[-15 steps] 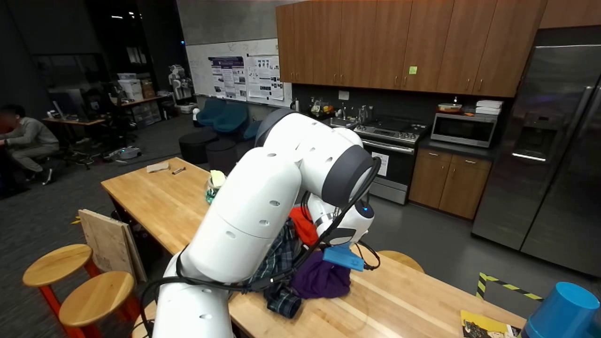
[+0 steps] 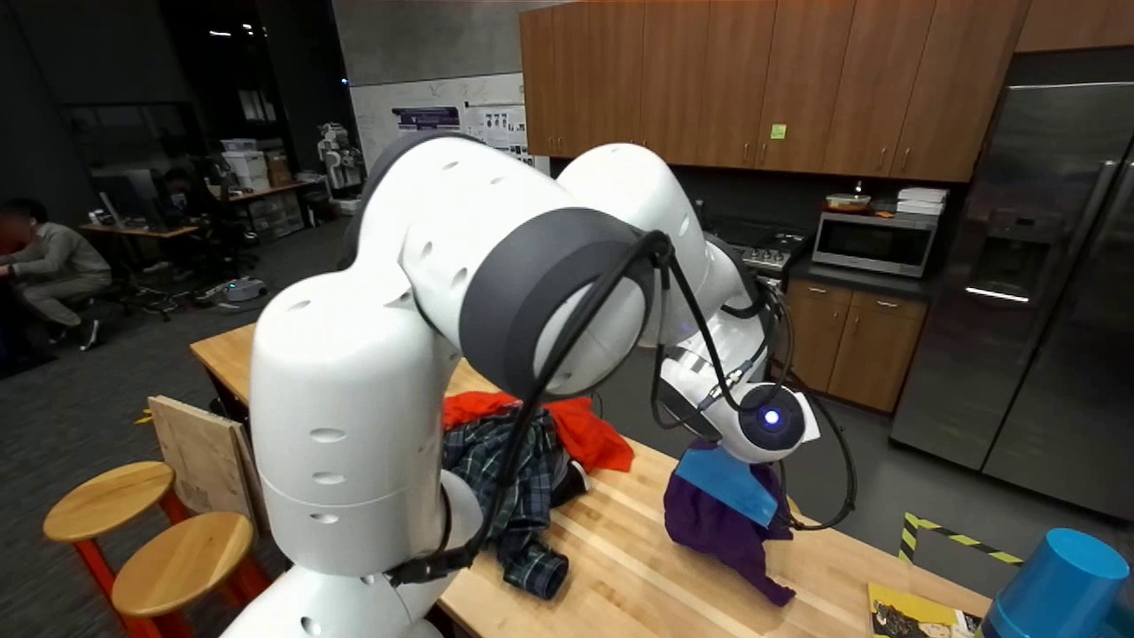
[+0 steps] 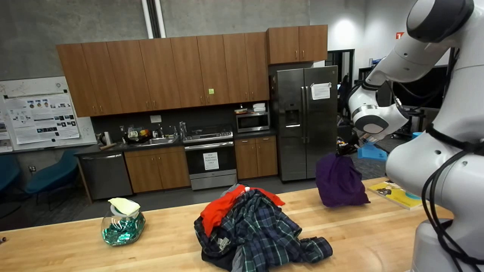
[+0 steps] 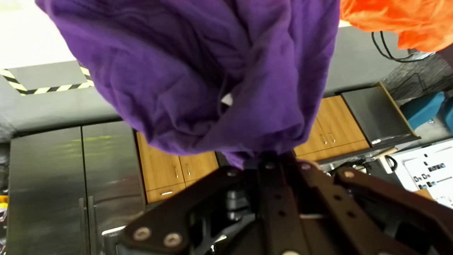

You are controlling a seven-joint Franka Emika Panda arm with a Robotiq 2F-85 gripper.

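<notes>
Dark purple cloth (image 3: 341, 181) hangs from my gripper (image 3: 347, 149), its lower end at or just above the wooden table (image 3: 168, 226); contact is hard to tell. In the wrist view the cloth (image 4: 199, 80) fills the upper middle, gathered where the gripper is shut on it. The fingertips are mostly hidden by fabric. To the left in exterior view 2 lies a heap of clothes: a dark plaid shirt (image 3: 276, 231) with a red garment (image 3: 222, 208) behind and partly under it. The purple cloth is apart from this heap.
A glass bowl (image 3: 123, 226) with green shiny contents stands at the table's left. A yellow book (image 3: 397, 192) and blue cups (image 2: 1063, 585) are at the other end. Bare tabletop lies between heap and purple cloth.
The arm has swung away from the clothes heap toward the book end, carrying the purple cloth along. Before, the cloth was bunched beside the plaid shirt; now it hangs longer and apart from it.
</notes>
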